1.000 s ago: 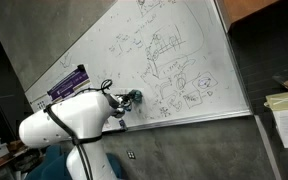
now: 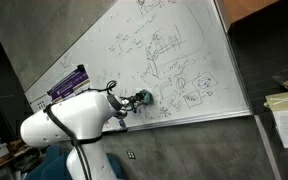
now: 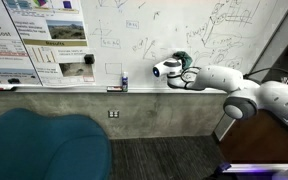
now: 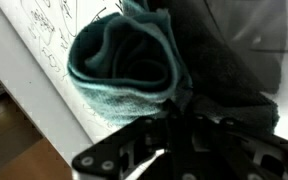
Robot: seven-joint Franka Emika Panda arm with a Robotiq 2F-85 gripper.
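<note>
A teal cloth [image 4: 119,90] is bunched and folded in the wrist view, with a darker part hanging to the right. My gripper [image 2: 134,101] is shut on it, though the fingertips are mostly buried in the folds. Behind the cloth is the whiteboard [image 2: 199,50], covered with thin dark drawings and writing. In exterior view 2 the cloth [image 3: 183,58] appears at the board's lower part, just past the gripper [image 3: 172,72]. It looks to be at or very near the board's surface; contact cannot be made out for certain.
Printed posters [image 3: 59,45] cover the board's left side in exterior view 2. A small bottle [image 3: 125,80] stands on the board's ledge [image 3: 44,91]. A teal chair [image 3: 49,140] is below. On the right in exterior view 1 is a light-coloured box [image 2: 287,101].
The gripper and cloth have shifted slightly to the right along the board in exterior view 1. The cloth stays in the grip.
</note>
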